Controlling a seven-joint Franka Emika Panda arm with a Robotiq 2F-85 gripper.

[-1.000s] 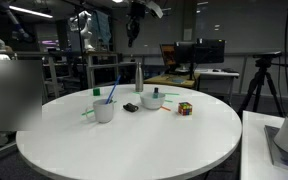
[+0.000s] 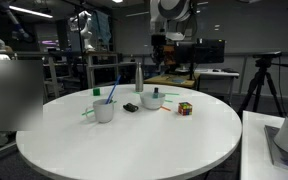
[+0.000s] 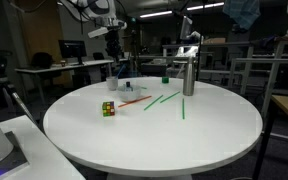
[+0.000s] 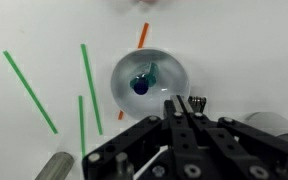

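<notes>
My gripper is shut, and nothing shows between its fingers. In the wrist view it overlaps the lower right rim of a pale bowl (image 4: 127, 75). Inside the bowl is a small teal and dark blue object (image 4: 144, 80). Exterior view 1 has the arm high over the far side of the table, with clear space between it and the bowl (image 2: 152, 104). A white cup (image 2: 103, 111) holds a blue stick. Near the front right sits a multicoloured cube (image 2: 185, 108), seen also on the table in exterior view 2.
Green sticks (image 4: 91, 88) and orange sticks (image 4: 143, 36) lie around the bowl. A dark object (image 2: 131, 107) rests between cup and bowl. The tall metal bottle (image 3: 189, 80) stands upright near a green block (image 2: 96, 92). The table's front (image 2: 134, 150) is otherwise clear.
The arm has swung to the right in exterior view 1 and appears lower than before. Objects on the table have not moved.
</notes>
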